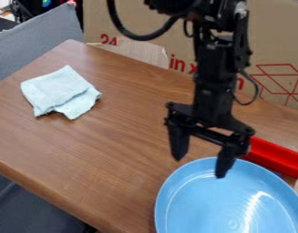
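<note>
The black robot gripper [201, 157] hangs near the middle right, open, its two fingers spread above the upper rim of a blue plate [224, 205], with nothing seen between them. A red object [275, 156], roughly bar-shaped, lies behind the plate at the right, partly hidden by the gripper. A pale blue folded cloth [60, 91] lies on the left of the wooden table.
The wooden table [108, 150] is bare between cloth and plate. A cardboard box [146, 27] stands along the back. Beyond the table's left edge are grey surfaces.
</note>
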